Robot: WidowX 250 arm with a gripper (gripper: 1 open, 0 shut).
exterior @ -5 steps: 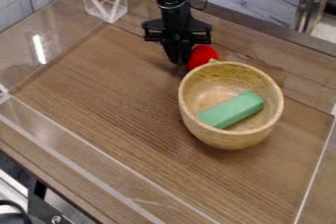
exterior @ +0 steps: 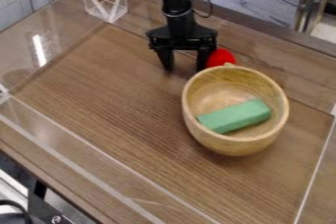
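Note:
The black gripper (exterior: 182, 41) hangs from the top centre over the wooden table, just left of a red round object (exterior: 221, 57), which is partly hidden behind the rim of a tan bowl (exterior: 207, 90). Its fingers stand apart, open. Whether it touches the red object is hard to tell. A green block (exterior: 234, 118) lies inside the bowl.
The wooden table (exterior: 92, 120) is clear at the left and front. A clear plastic object (exterior: 102, 2) is at the upper left. A ledge or wall edge runs along the top right.
The gripper has shifted slightly right and down, and the red object has moved right, still at its right.

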